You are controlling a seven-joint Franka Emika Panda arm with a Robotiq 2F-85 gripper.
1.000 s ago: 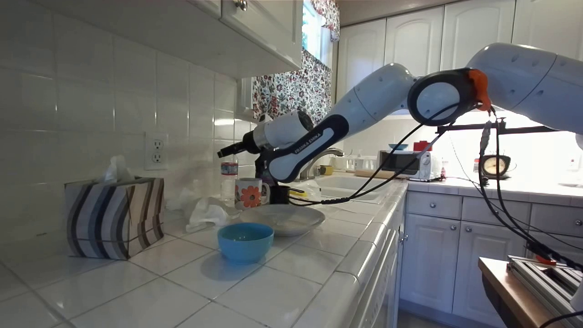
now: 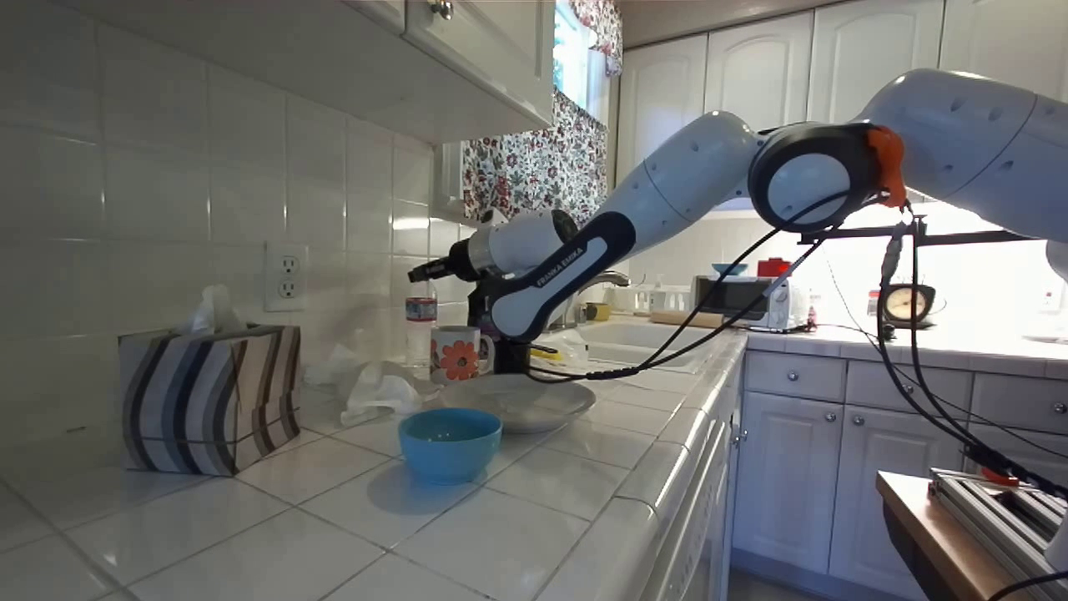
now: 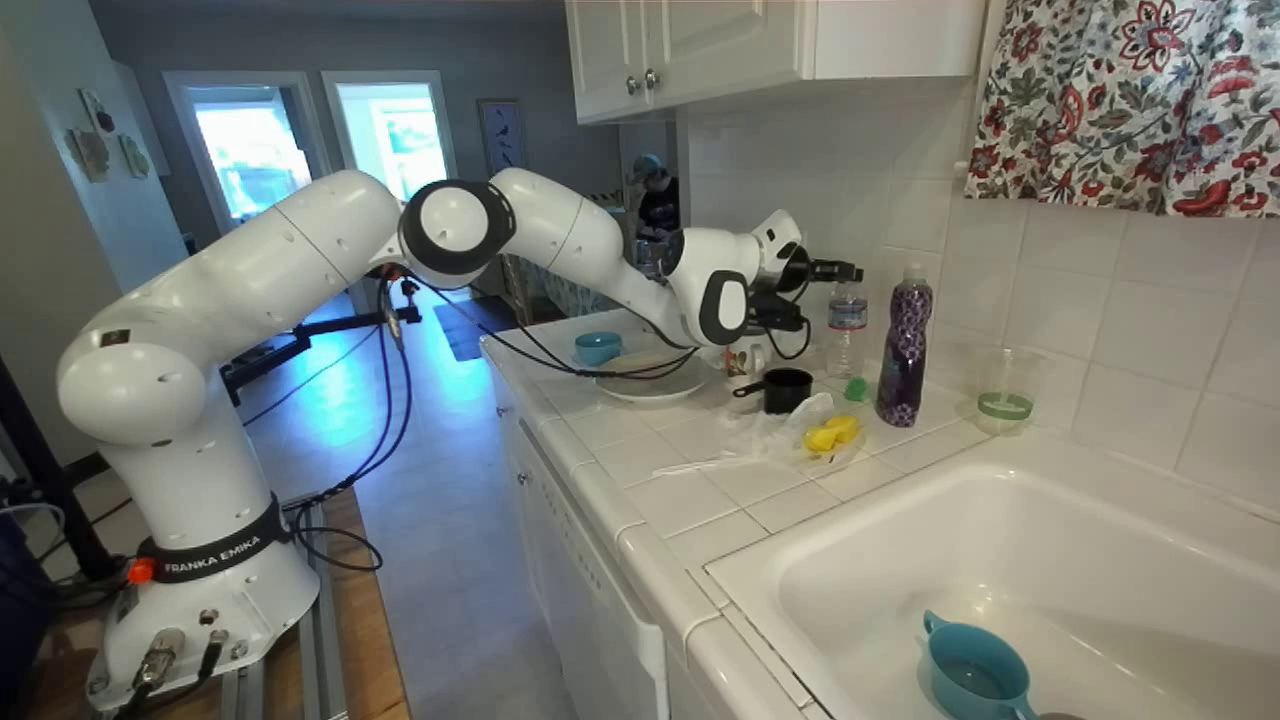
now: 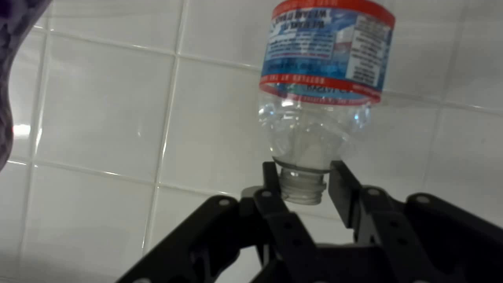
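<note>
A clear plastic bottle [image 4: 316,127] with a red and blue label stands uncapped on the counter by the tiled wall. My gripper is partly open at its neck, one finger on either side. In the wrist view the left finger [image 4: 271,179] looks very close to the threaded mouth, and a small gap shows at the right finger [image 4: 340,181]. Whether either touches cannot be told. From the side, my gripper [image 2: 418,270] points toward the wall at the height of the bottle's top. A green cap [image 3: 855,390] lies on the counter.
A purple patterned bottle [image 3: 903,348] stands close by on the sink side. A flowered mug [image 2: 458,355], black pot [image 3: 782,390], plate [image 2: 561,402] and blue bowl [image 2: 450,456] crowd the counter near the arm. An upper cabinet [image 3: 732,42] hangs above.
The gripper has come up slightly and levelled out, its tip shifting a little to the right in exterior view 1. The bowl, plate, mug and tissue box have stayed put.
</note>
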